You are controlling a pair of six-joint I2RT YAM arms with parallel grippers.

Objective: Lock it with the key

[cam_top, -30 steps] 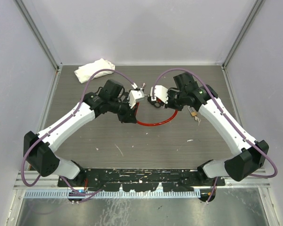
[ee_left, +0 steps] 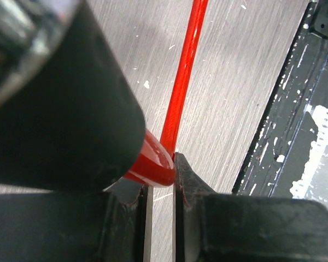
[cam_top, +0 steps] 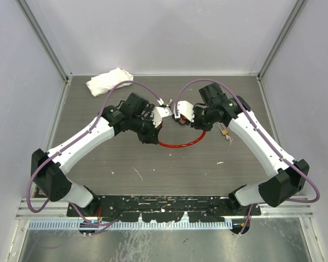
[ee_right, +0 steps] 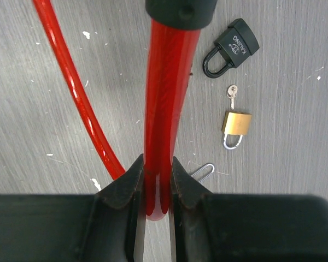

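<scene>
A red cable lock sags in a shallow loop between my two grippers. My left gripper is shut on its red cable, beside a large black cylindrical end that fills much of the left wrist view. On the other side, my right gripper is shut on the red cable close to a black end piece. The cable's other stretch passes left of that gripper. A small key shows at the brass padlock. I cannot make out a key on the cable lock.
A black padlock lies above the brass one, and a bent metal loop lies near my right fingers. At the back left rests a white cloth. The front of the table is mostly clear.
My left arm has shifted slightly right, bringing its gripper a little nearer the right one. The right arm looks almost still, and both grippers keep hold of the cable.
</scene>
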